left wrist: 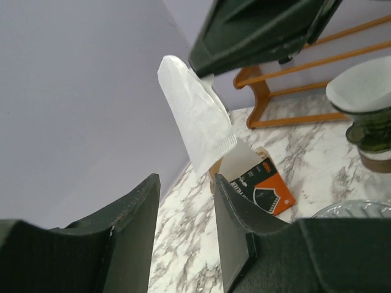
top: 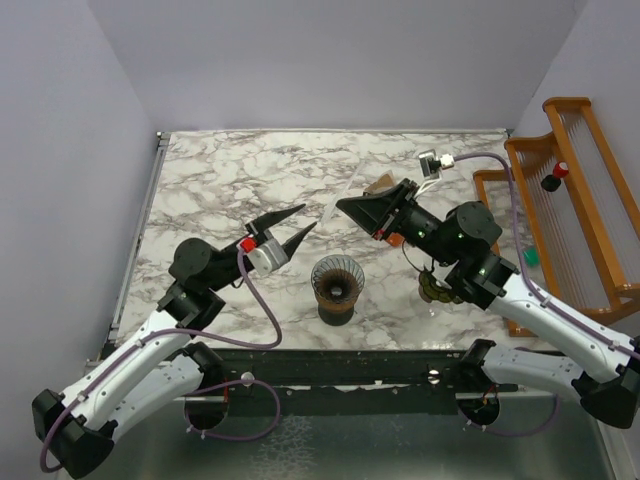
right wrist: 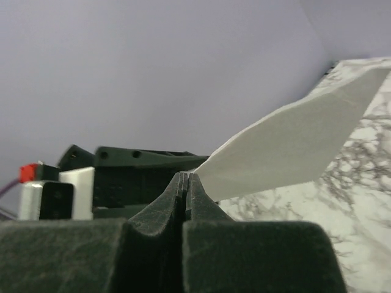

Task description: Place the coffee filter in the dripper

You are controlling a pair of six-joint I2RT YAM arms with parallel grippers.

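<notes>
A white paper filter [top: 342,192] hangs from the tip of my right gripper [top: 343,205], whose fingers are shut on it; the right wrist view shows its sheet [right wrist: 293,134] rising from the fingertips. My left gripper [top: 308,215] stands open, apart from the filter, to the left of it; in the left wrist view the filter [left wrist: 197,116] hangs beyond its fingers. The dripper [top: 337,278], a wire cone on a dark base, stands on the marble table below and between the two grippers.
An orange-and-brown package [left wrist: 263,189] lies at the back behind the right gripper. A green vessel with a white filter [left wrist: 372,110] stands at the right. A wooden rack [top: 565,200] is along the right wall. The table's back left is clear.
</notes>
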